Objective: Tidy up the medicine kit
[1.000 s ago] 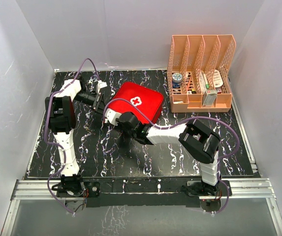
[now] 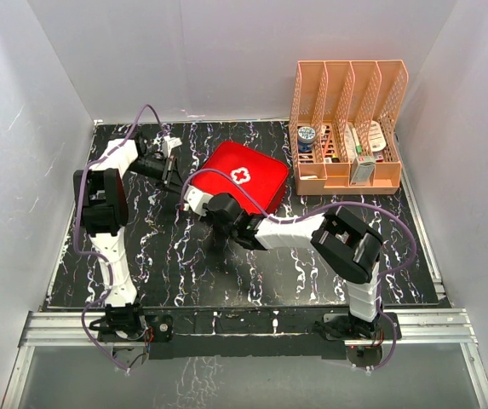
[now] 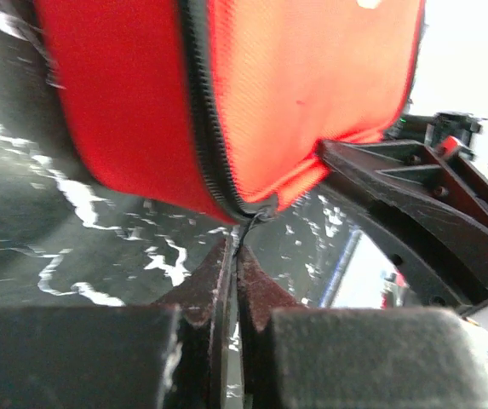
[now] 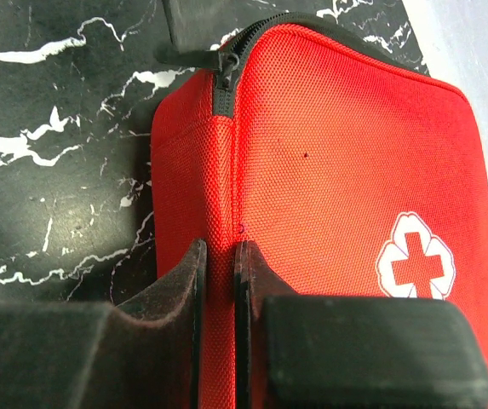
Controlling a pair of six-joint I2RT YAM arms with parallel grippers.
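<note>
The red medicine bag [image 2: 252, 170] with its white cross lies on the black marble table, upper middle. In the left wrist view, my left gripper is shut at the bag's zipper corner, with a thin dark zipper pull or cord at its fingertips. My right gripper is shut on the red edge of the bag [image 4: 346, 162] beside the zipper, as the right wrist view shows. In the top view the right arm partly hides the bag's near side.
A salmon-coloured organizer [image 2: 337, 183] with several compartments holding a jar, boxes and other small items stands at the back right. The table's front part [image 2: 171, 264] is clear apart from the arms. Walls enclose the sides and back.
My left gripper closed at the corner of the bag but didn't catch the zipper pull. The bag has shifted slightly to the right, and my left arm has moved a little. The right arm looks nearly still.
</note>
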